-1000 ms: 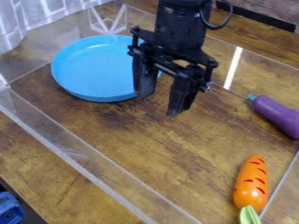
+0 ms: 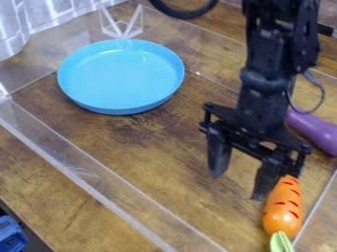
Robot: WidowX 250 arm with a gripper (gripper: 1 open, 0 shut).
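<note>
My black gripper (image 2: 245, 162) hangs low over the wooden table, open, its fingers spread just left of and above an orange toy carrot (image 2: 283, 210) with a green top at the lower right. A purple toy eggplant (image 2: 313, 130) lies behind the gripper at the right, partly hidden by it. A blue round plate (image 2: 121, 71) sits at the upper left. The gripper is somewhat blurred.
Clear plastic walls border the table at the left and front. A blue object (image 2: 8, 236) shows at the lower left corner. The middle-left of the table (image 2: 132, 148) is bare wood.
My gripper has moved right and down in the view, from beside the blue plate toward the carrot. The plate, carrot and eggplant look unmoved.
</note>
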